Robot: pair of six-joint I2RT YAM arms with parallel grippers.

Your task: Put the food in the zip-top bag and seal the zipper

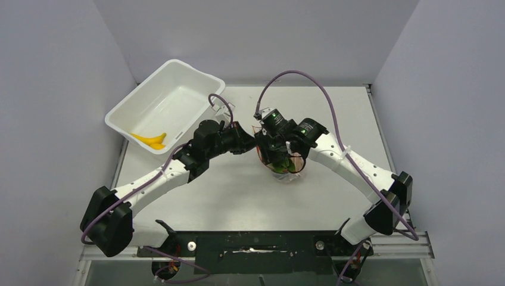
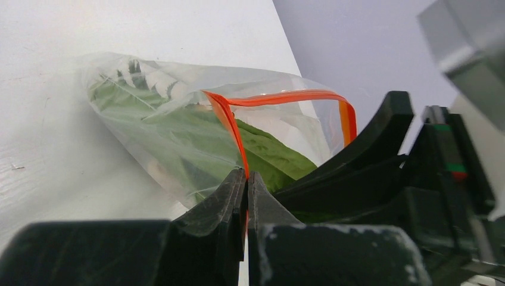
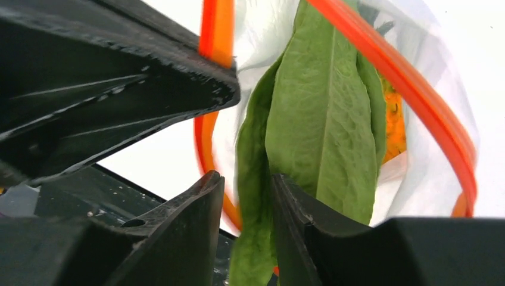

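Note:
The clear zip top bag (image 2: 172, 119), edged with an orange zipper strip (image 2: 280, 98), lies on the table with its mouth gaping. Inside it are green leaves (image 3: 327, 113) and an orange food item (image 3: 393, 119). My left gripper is shut on the orange edge of the bag mouth. Over the bag opening, my right gripper stands part open, the leaves showing between and below its fingers. Whether it touches the leaves, I cannot tell. From above, the right gripper covers most of the bag.
A white bin (image 1: 172, 98) stands at the back left with yellow bananas (image 1: 152, 140) in it. The table (image 1: 232, 196) is bare in front of the bag and to its right.

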